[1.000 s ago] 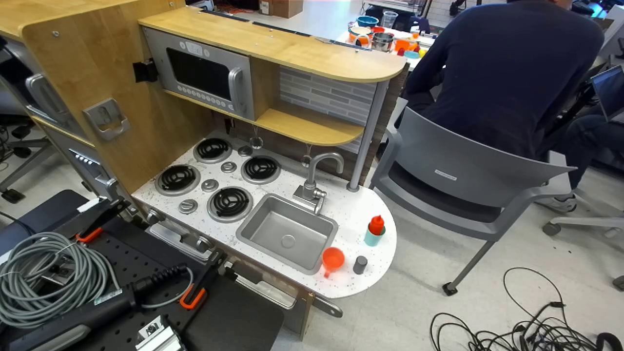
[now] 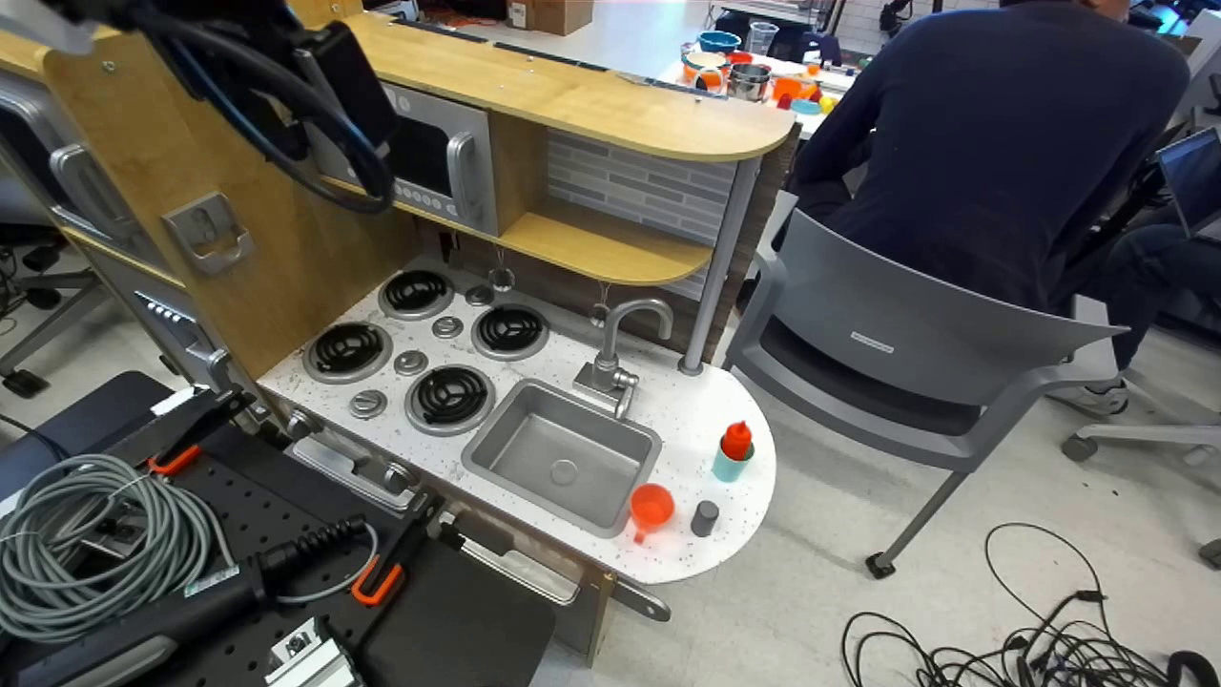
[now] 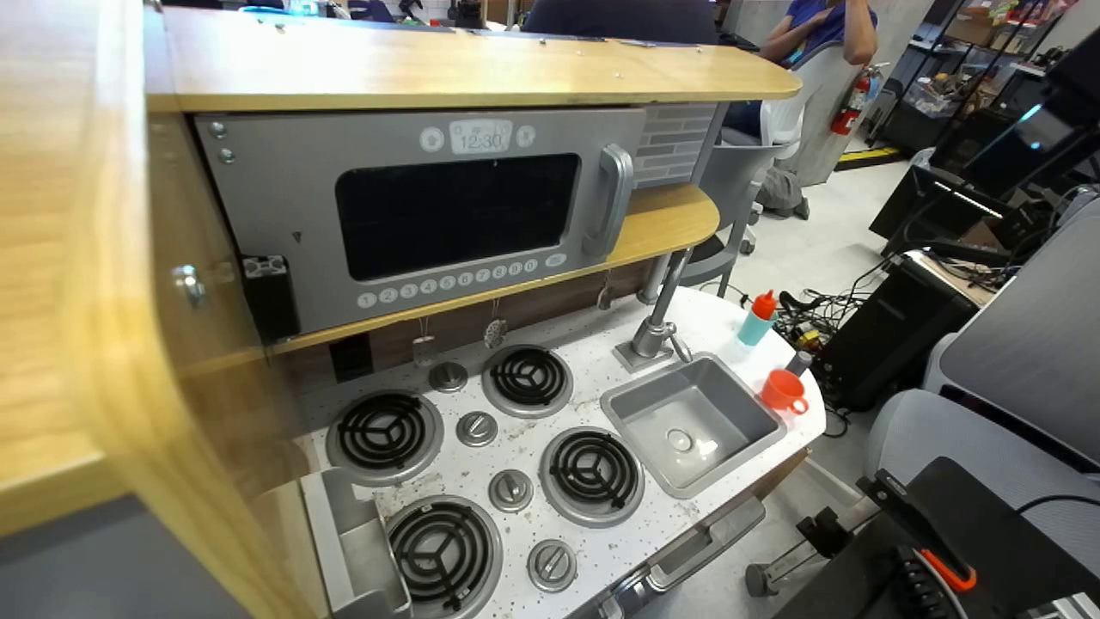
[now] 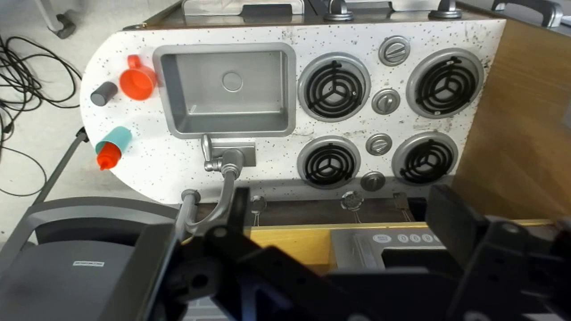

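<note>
In the wrist view my gripper is open, its dark fingers far apart with nothing between them. It hangs above the toy kitchen, well clear of the counter. On the white counter's rounded end stands an orange cup (image 4: 137, 83), beside the grey sink (image 4: 291, 91). A small dark grey cylinder (image 4: 104, 93) is close to that cup. Nearby, a teal cup (image 4: 118, 137) has a red bottle-like piece (image 4: 109, 156) in it. Part of the black arm (image 2: 280, 80) reaches in at the upper left of exterior view 1; the fingertips are hard to make out there.
Several black-coiled burners (image 3: 593, 469) and grey knobs fill the stove side. A faucet (image 2: 618, 343) rises behind the sink. The microwave (image 3: 412, 206) and wooden shelf (image 3: 670, 222) overhang the counter's back. The sink is empty.
The black arm has come into the upper left of exterior view 1, covering part of the microwave. The cups, cylinder and bottle-like piece are where they were.
</note>
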